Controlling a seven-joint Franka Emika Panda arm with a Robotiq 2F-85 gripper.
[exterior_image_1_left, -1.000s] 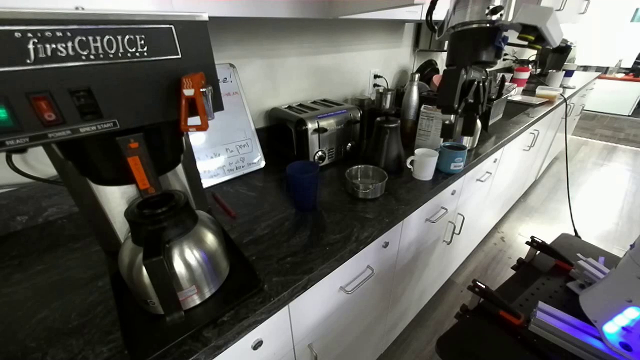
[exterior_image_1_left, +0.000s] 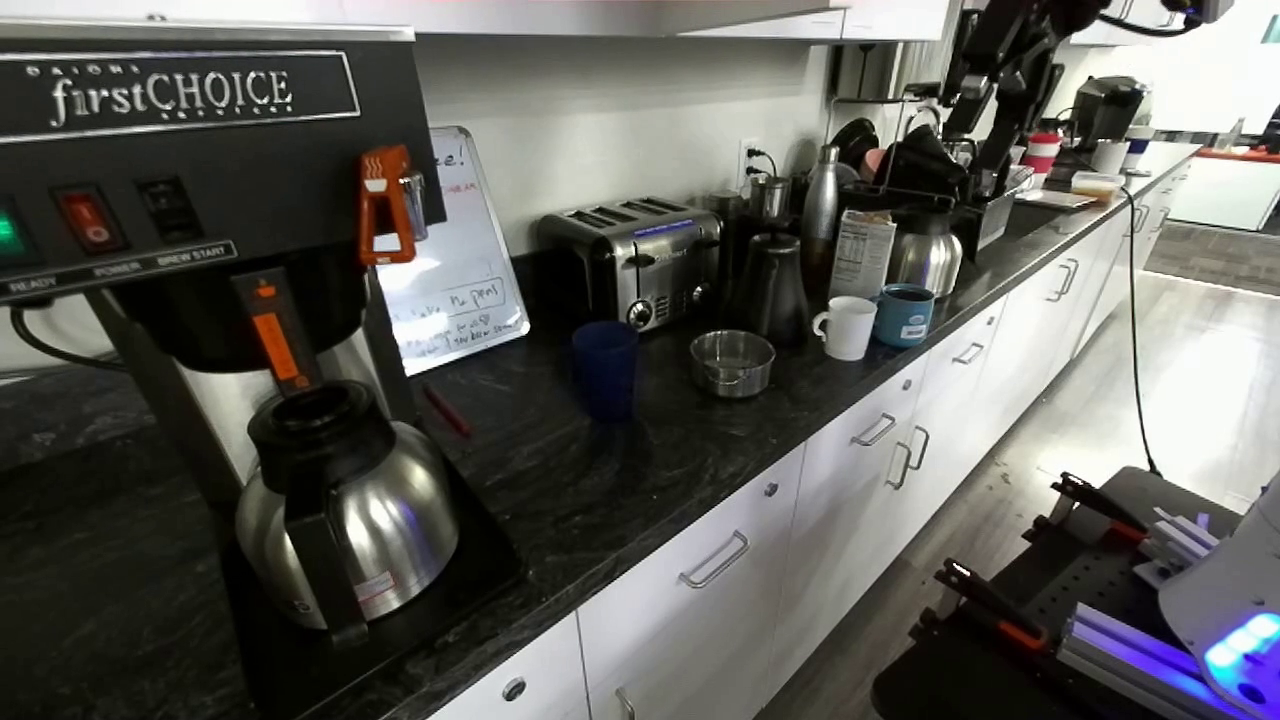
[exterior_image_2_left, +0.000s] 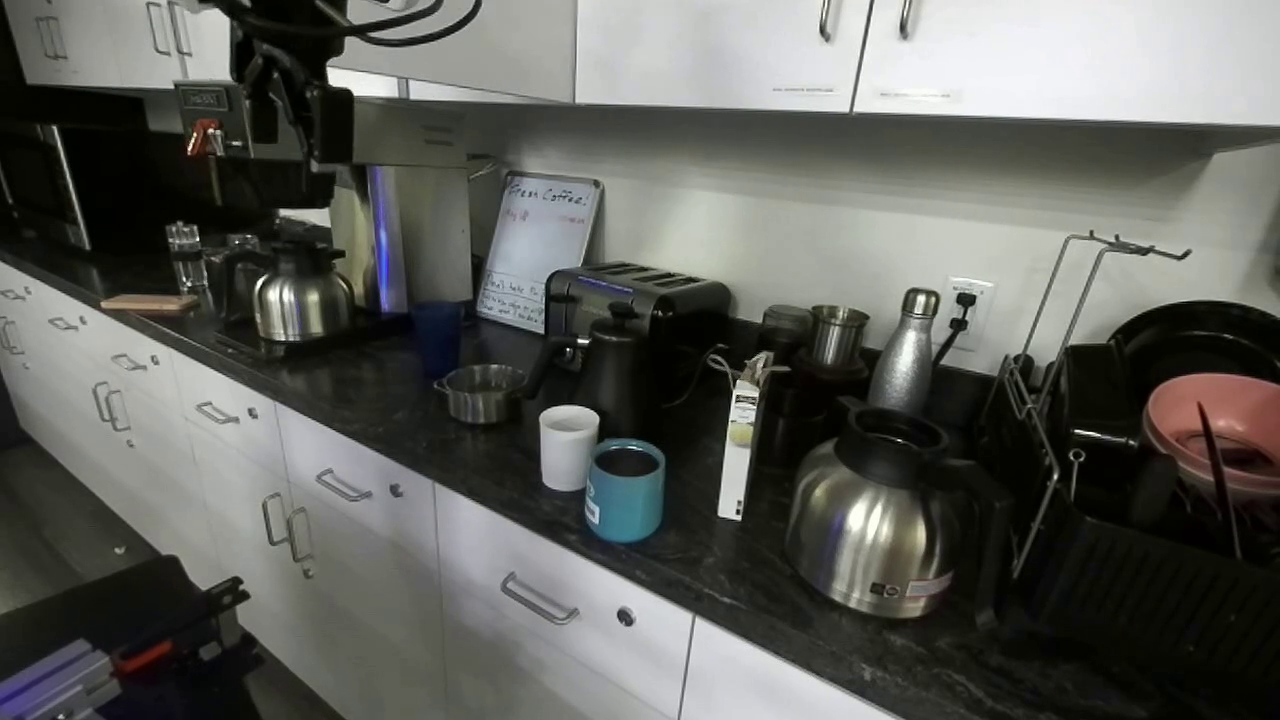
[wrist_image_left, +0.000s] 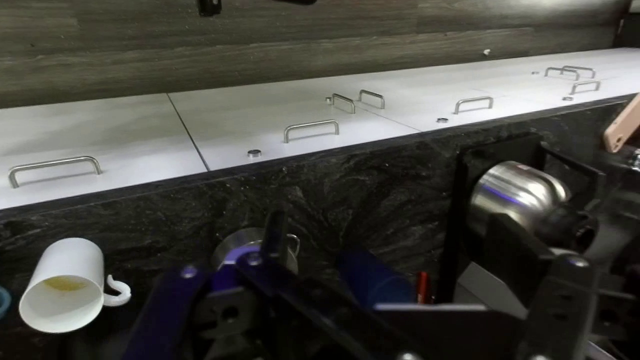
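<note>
High above the counter my gripper (exterior_image_1_left: 979, 142) stands open, empty between its fingers. In the wrist view its fingers (wrist_image_left: 276, 237) are spread wide apart. Below it in that view, a white mug (wrist_image_left: 71, 282) with a yellowish residue inside is at the left. A metal bowl (wrist_image_left: 237, 243) is partly hidden behind a finger, and a dark blue cup (wrist_image_left: 375, 279) partly shows between the fingers. The steel carafe (exterior_image_1_left: 360, 516) sits on the coffee maker's base. A teal mug (exterior_image_2_left: 625, 492) holding dark liquid stands beside the white mug (exterior_image_2_left: 566, 449).
A toaster (exterior_image_1_left: 636, 266), a black kettle (exterior_image_2_left: 614, 378), a carton (exterior_image_2_left: 738, 450) and a second carafe (exterior_image_2_left: 873, 516) crowd the counter, with a dish rack (exterior_image_2_left: 1056, 480) beyond. Upper cabinets (exterior_image_2_left: 720, 54) hang over it. Bare counter (exterior_image_1_left: 576, 480) lies between the blue cup and the front edge.
My gripper has risen and turned, shifting rightward in exterior view 1, away from above the teal mug. The objects on the counter have stayed put.
</note>
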